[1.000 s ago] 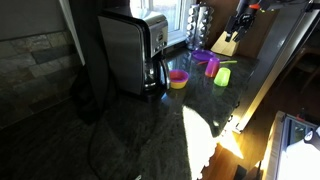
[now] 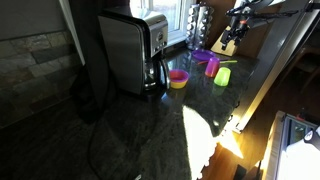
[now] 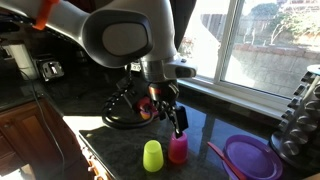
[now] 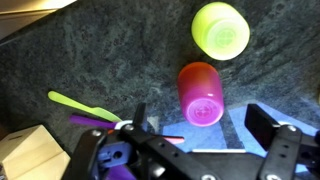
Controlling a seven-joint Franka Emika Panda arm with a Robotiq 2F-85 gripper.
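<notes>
A pink cup [image 4: 200,92] stands upside down on the dark counter, its closed end toward the wrist camera. Close by is a lime-green cup [image 4: 220,31], also upside down, farther up in that view. My gripper [image 3: 164,114] is open above the counter, with its two fingers spread apart. In the wrist view the pink cup appears between the fingertips but lower down, with nothing gripped. Exterior view 1 shows the pink cup [image 2: 212,67] and green cup [image 2: 223,77] side by side, below the gripper [image 2: 231,40].
A purple plate [image 3: 258,157] lies right of the cups near the window, a red utensil across it. Green and purple utensils lie nearby. Stacked bowls [image 2: 178,79] and a coffee maker [image 2: 136,55] stand on the left. A spice rack [image 3: 300,115] borders the right.
My gripper has shifted slightly down and left over the cups in exterior view 1. The cups and the other objects have stayed in place.
</notes>
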